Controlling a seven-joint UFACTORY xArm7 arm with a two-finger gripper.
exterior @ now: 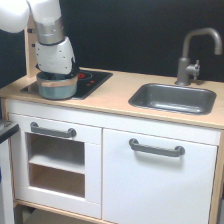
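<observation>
A grey-blue pot [57, 90] is at the left end of the black stove top [96, 84], near its front edge. My gripper [60, 74] comes down from above onto the pot, with its dark fingers at or inside the rim. The white and grey arm hides much of the gripper. Whether the fingers are closed on the pot does not show, nor whether the pot is resting on the stove or slightly raised.
A metal sink [172, 98] with a grey faucet [187, 60] is set into the wooden counter [120, 90] on the right. Below are a white cabinet door [158, 185] and a windowed oven door [58, 152], both closed. Bare counter lies between stove and sink.
</observation>
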